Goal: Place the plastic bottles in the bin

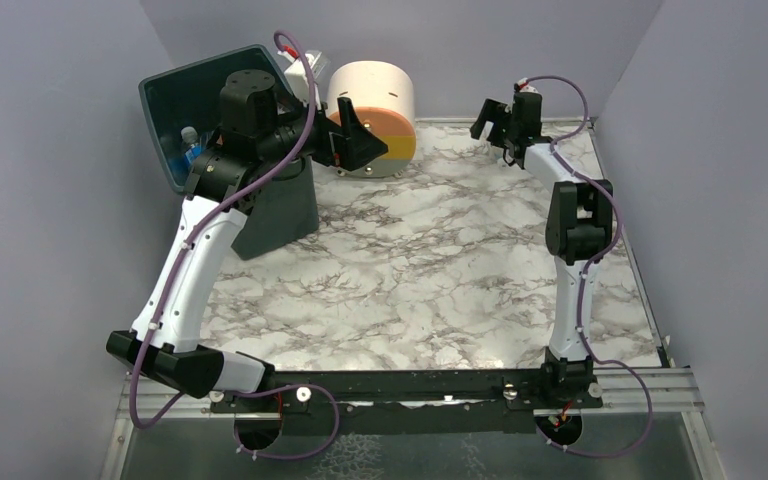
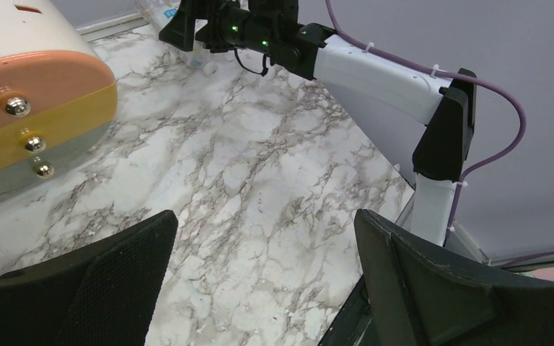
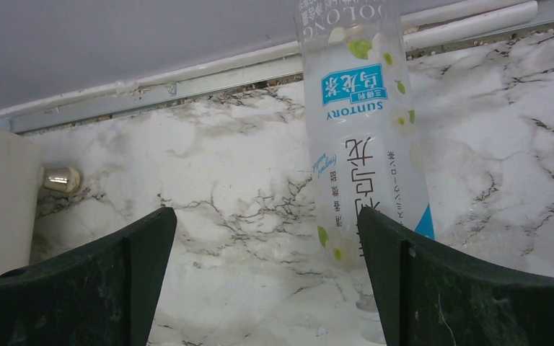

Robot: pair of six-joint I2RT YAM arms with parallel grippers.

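A clear Suntory oolong bottle (image 3: 361, 144) lies on the marble table against the back edge, partly under my right gripper (image 1: 488, 120) in the top view; in the right wrist view the fingertips are open, the right finger over its near end. My left gripper (image 1: 358, 135) hangs open beside the dark green bin (image 1: 270, 225), empty between its fingertips. Inside the bin a bottle (image 1: 190, 145) shows, mostly hidden by the left arm.
A cream cylinder with an orange and yellow face (image 1: 370, 90) stands at the back, between the bin and the right gripper. The middle and front of the table (image 1: 420, 260) are clear; walls close the back and sides.
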